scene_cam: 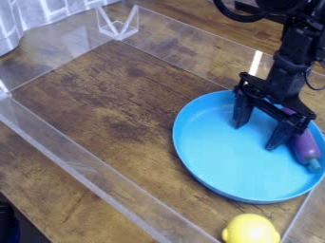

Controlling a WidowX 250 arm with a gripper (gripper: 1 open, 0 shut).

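Observation:
The black gripper (264, 118) is low over a blue plate (222, 161) at the right, its fingers reaching down into it, apart from each other. A purple eggplant-like object (306, 149) lies at the plate's right side, partly behind the gripper. Whether anything is between the fingers is unclear.
A yellow lemon-like object (250, 231) sits below the plate. Clear plastic walls border the wooden surface, with a small clear corner piece (118, 24) at the top. The wood left of the plate is bare.

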